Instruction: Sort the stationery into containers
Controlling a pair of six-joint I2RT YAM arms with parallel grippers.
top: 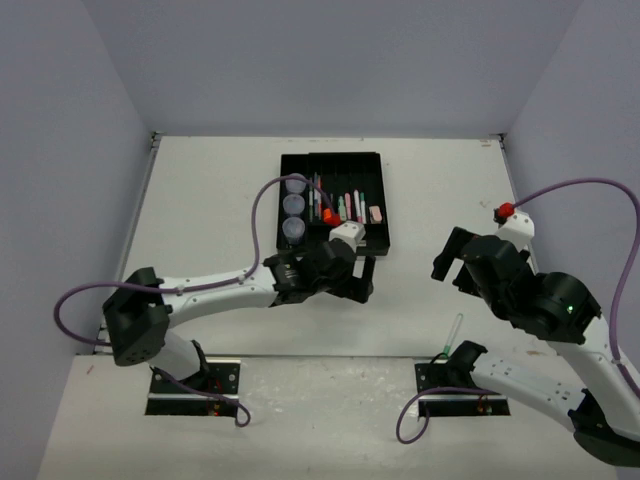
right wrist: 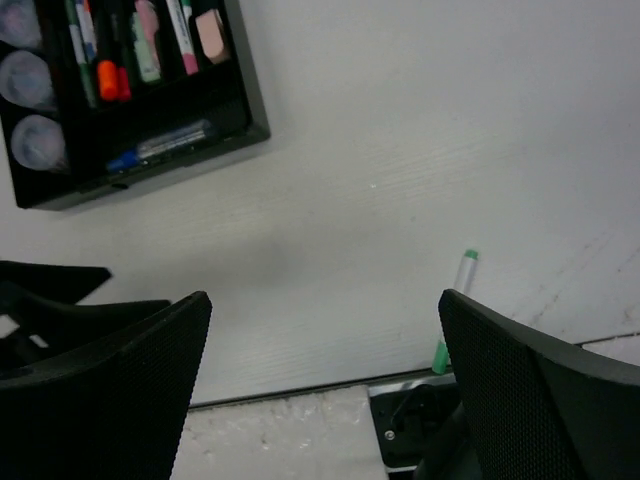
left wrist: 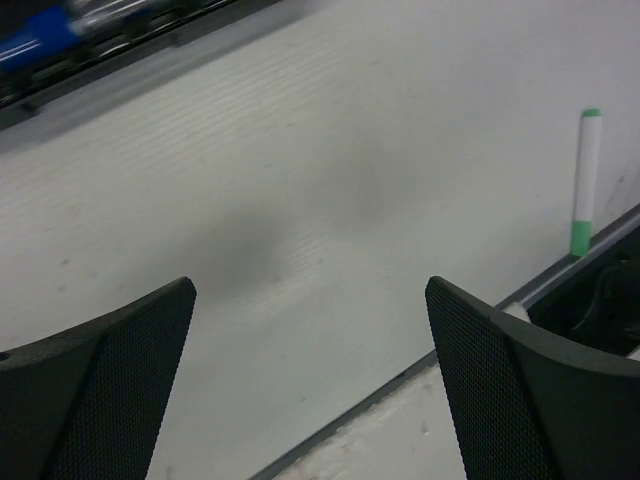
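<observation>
A white pen with green ends [top: 455,330] lies loose near the table's front edge on the right, beside the right arm's base. It also shows at the right of the left wrist view, and in the right wrist view [right wrist: 466,272], partly covered by a finger. My left gripper [top: 363,284] is open and empty over the table just in front of the black organizer tray [top: 384,215]. Higher up on the right, my right gripper [top: 452,268] stands wide open, nothing between its fingers. Inside the tray, a blue-capped marker [right wrist: 165,147] lies in the front compartment.
Three clear round tubs [top: 293,205] fill the tray's left column. Several pens, an orange-capped marker [right wrist: 107,80] and a pink eraser [right wrist: 212,36] occupy its slots. The left arm covers part of the tray's front. Bare table [top: 210,240] lies to the left.
</observation>
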